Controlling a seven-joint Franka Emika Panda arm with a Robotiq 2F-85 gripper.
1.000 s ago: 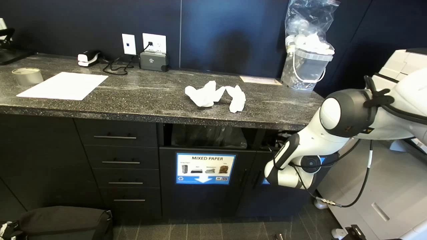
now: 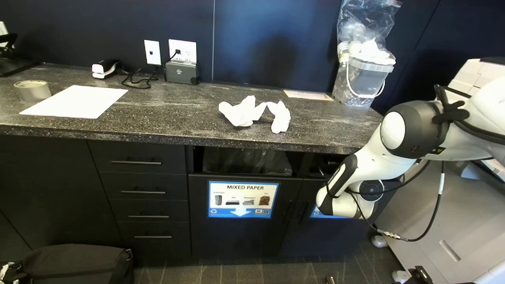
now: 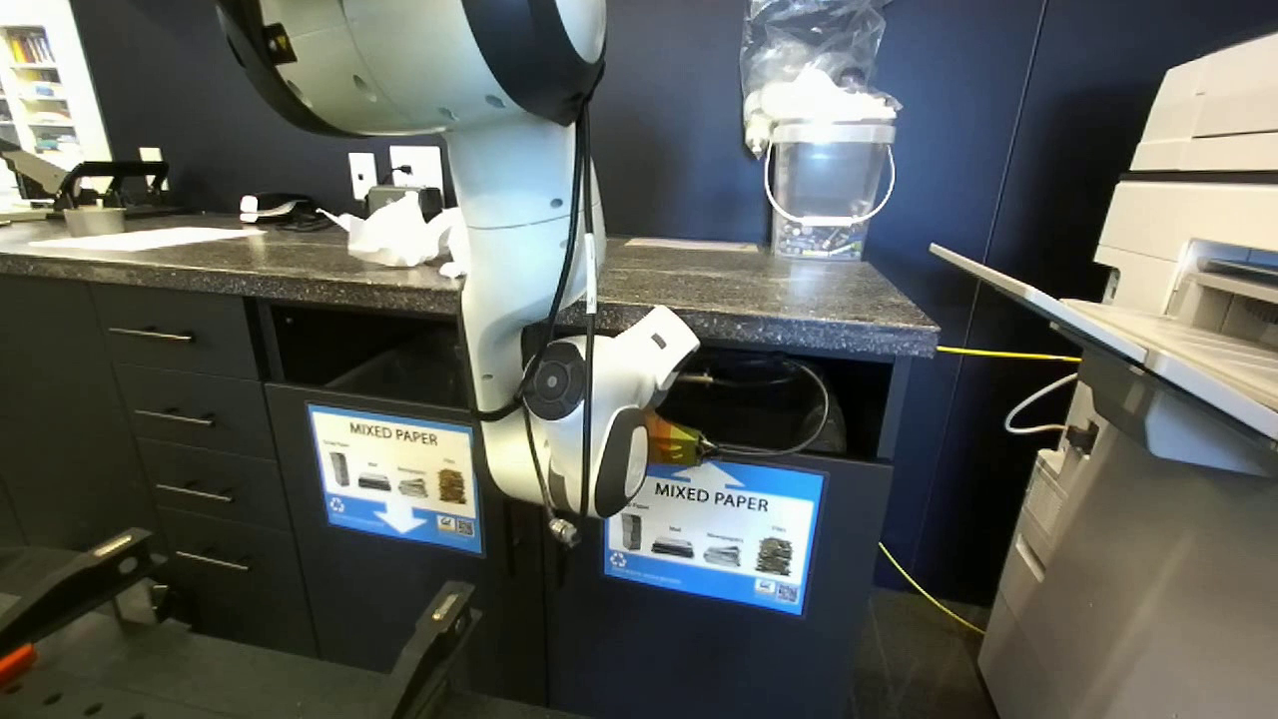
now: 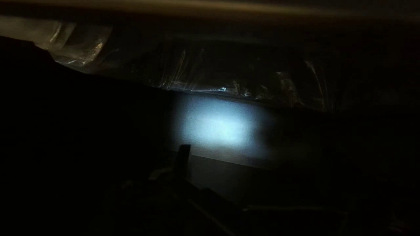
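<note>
At the opening of the right-hand mixed-paper cabinet [image 3: 767, 401], my gripper [image 3: 704, 448] points inward, its orange part showing beside the wrist. The wrist view is very dark. One finger [image 4: 182, 159] shows as a silhouette there, standing alone with nothing seen against it. Its partner is lost in the dark, but the fingers stand open. Ahead of it, a lit patch falls on a flat surface [image 4: 220, 127], and shiny clear plastic film [image 4: 236, 88] hangs above. Two crumpled white papers [image 2: 243, 111] lie on the counter [image 2: 189, 125], away from the gripper.
A clear bucket [image 2: 356, 83] stands at the counter's right end. A white sheet [image 2: 75, 101] and a tape roll [image 2: 33, 90] lie at the left. Under the counter is the left-hand bin opening [image 2: 246, 161]. A grey printer [image 3: 1114, 527] stands to the right.
In exterior view 1, the wrist has risen a little and shifted slightly right, with its cable moving along. The papers and other counter items have not moved.
</note>
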